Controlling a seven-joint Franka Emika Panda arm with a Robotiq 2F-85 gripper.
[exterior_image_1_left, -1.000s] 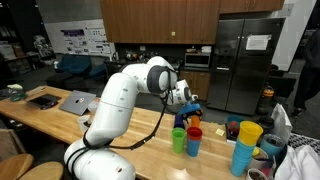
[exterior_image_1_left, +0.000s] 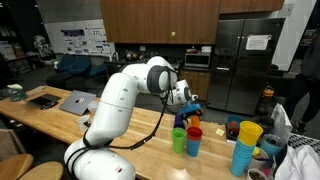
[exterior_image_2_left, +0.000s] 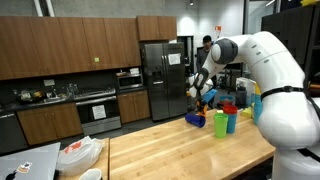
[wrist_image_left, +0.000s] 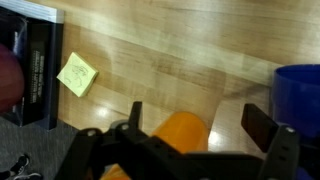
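My gripper stands open in the wrist view, its dark fingers wide apart. An orange object (wrist_image_left: 183, 132) shows below and between them; whether it touches either finger I cannot tell. A dark blue cup (wrist_image_left: 298, 100) is at the right edge, close to the right finger. In exterior view 1 the gripper (exterior_image_1_left: 188, 108) is low over the table, near the orange object (exterior_image_1_left: 195, 119) and the dark blue cup (exterior_image_1_left: 180, 121). Toward the camera stand a green cup (exterior_image_1_left: 179, 139) and a red-and-blue stack of cups (exterior_image_1_left: 193, 141).
At the right are stacked blue and yellow cups (exterior_image_1_left: 243, 150) and a white bag (exterior_image_1_left: 302, 160). A yellow sticky note (wrist_image_left: 77, 74) and a dark box (wrist_image_left: 40, 70) lie left in the wrist view. The table's (exterior_image_2_left: 150, 150) middle is bare.
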